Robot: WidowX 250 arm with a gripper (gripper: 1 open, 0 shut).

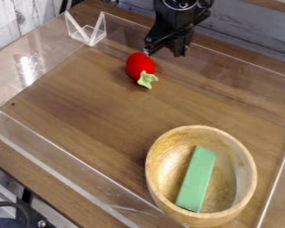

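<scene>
My dark gripper (153, 44) hangs over the back of the table at the top centre, just above and right of a red vegetable with a green leafy top (140, 68), apart from it in the image. The fingertips look close together, with nothing visible between them. A wooden bowl (166, 155) at the lower right holds a green rectangular block (196, 178).
The wooden table (79, 116) has clear middle and left areas. A clear plastic holder (85, 29) stands at the back left. Transparent edges (61, 160) run along the front left, and a wall lies at the back.
</scene>
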